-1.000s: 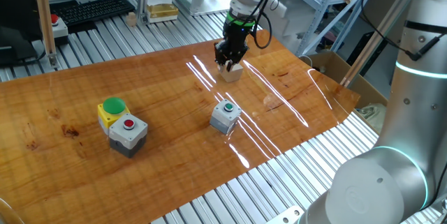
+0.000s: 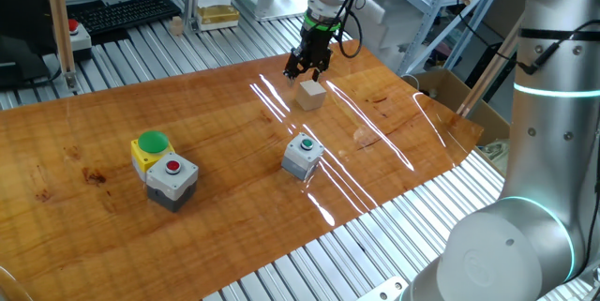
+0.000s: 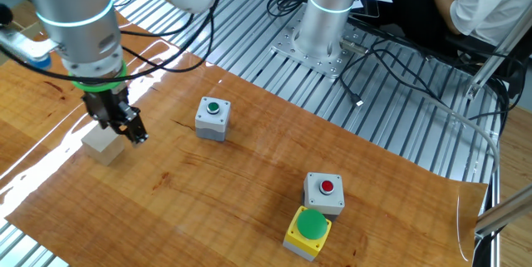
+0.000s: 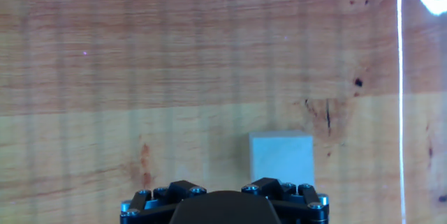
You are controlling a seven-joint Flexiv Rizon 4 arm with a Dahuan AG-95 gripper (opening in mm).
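Observation:
A pale, plain block sits on the wooden table near its far edge. My gripper hangs just above it and a little to the back-left in exterior view 1, fingers spread, nothing held. In exterior view 2 the block is partly covered by the gripper. The wrist view has the block ahead of the right finger, off to one side of the gap, its lower part hidden by that finger.
A grey box with a green button stands nearer the table's middle. A red-button box and a yellow box with a large green button stand together farther left. Bare wood lies between these groups.
A second ago the gripper was lower, at the block's top, with its fingers closer together. It has since opened and risen slightly. The block remains in place on the table.

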